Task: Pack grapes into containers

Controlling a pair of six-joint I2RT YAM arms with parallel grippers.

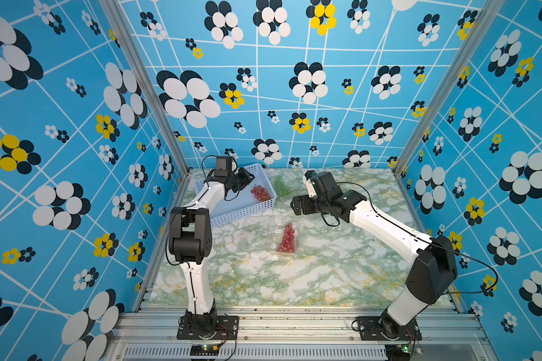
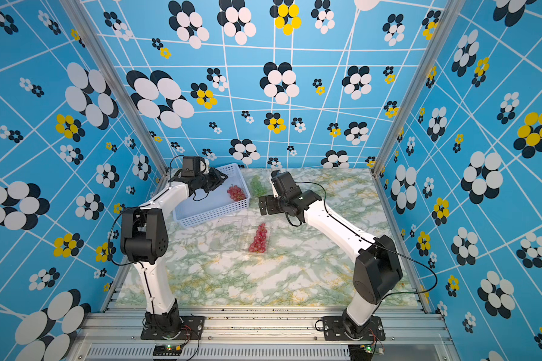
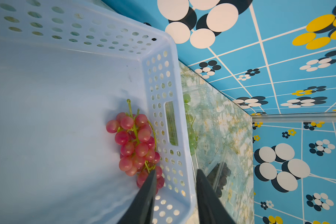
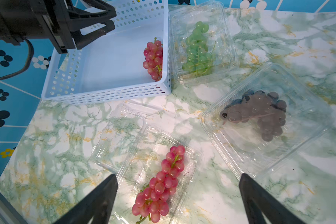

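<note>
A red grape bunch lies in the blue basket. My left gripper is over the basket, fingertips a little apart, with nothing visible between them. Another red bunch lies in an open clear container at the table's middle. Green grapes are in a clear container beside the basket; dark grapes fill part of another. My right gripper stands open above the table, right of the basket, its blurred fingers at the lower edge of the right wrist view.
The basket stands at the back left, near the walls. Bare marble table lies at the front and right. The clear containers sit close together around the middle and back.
</note>
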